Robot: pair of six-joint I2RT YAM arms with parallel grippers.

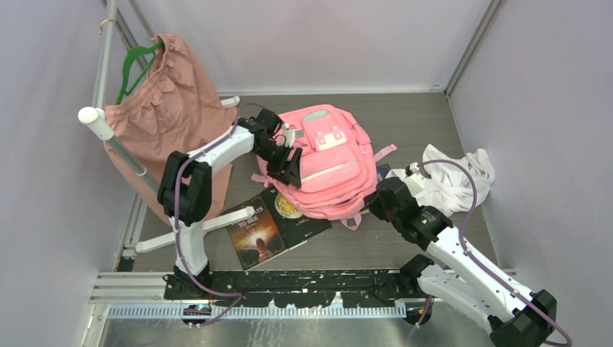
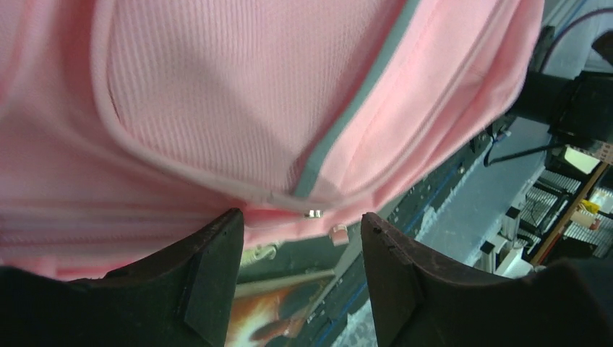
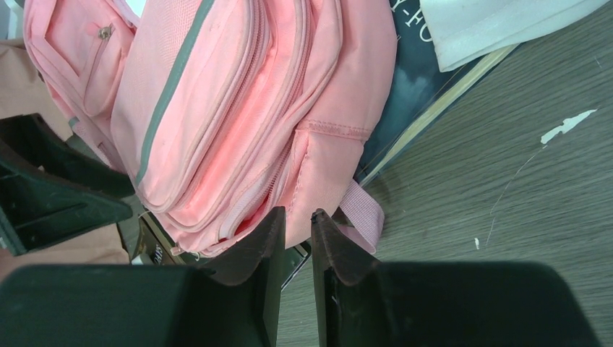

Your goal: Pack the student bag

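A pink backpack (image 1: 329, 191) lies closed on the grey floor, partly over dark books (image 1: 256, 235). My left gripper (image 1: 288, 172) is over the backpack's lower left part; in the left wrist view its fingers stand apart, open, with pink fabric and a seam just beyond the tips and nothing clearly gripped. My right gripper is at the backpack's right lower edge, its fingertips a narrow gap apart, facing the zipped layers and a strap loop (image 3: 361, 213); nothing shows held between them.
A white cloth (image 1: 452, 188) lies crumpled at the right. Pink shorts (image 1: 170, 97) hang on a green hanger (image 1: 134, 54) from a white rack at the left. Bare floor (image 1: 394, 116) shows behind the backpack and in front of it.
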